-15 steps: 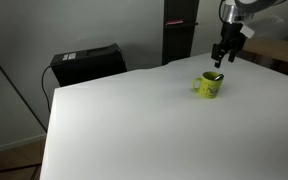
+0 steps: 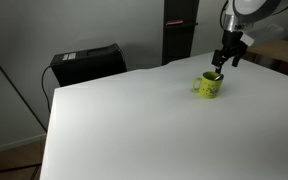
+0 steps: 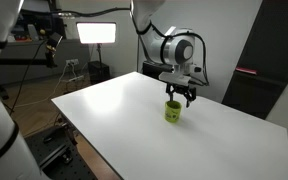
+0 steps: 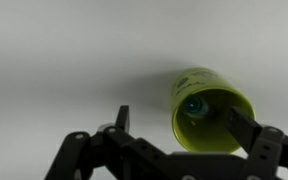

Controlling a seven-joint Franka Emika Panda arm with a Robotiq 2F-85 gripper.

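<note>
A yellow-green mug (image 2: 210,87) stands upright on the white table, its handle toward the left in exterior view 1. Inside it, the wrist view shows a small dark teal item (image 4: 194,105), too dim to make out. My gripper (image 2: 226,66) is above the mug and a little to its right, fingers pointing down and spread apart. In exterior view 2 the mug (image 3: 172,112) is just below the gripper (image 3: 180,96). From the wrist, the mug's opening (image 4: 212,118) lies nearer the right finger, whose tip overlaps its rim in the picture. Nothing is gripped.
Beyond the far edge of the table sits a black box (image 2: 88,66) with a cable. The white tabletop (image 2: 134,125) is bare to the left and in front of the mug. A wooden surface (image 2: 279,50) lies beyond the arm at right.
My gripper has come down slightly toward the mug, its fingers staying apart. The mug has not moved.
</note>
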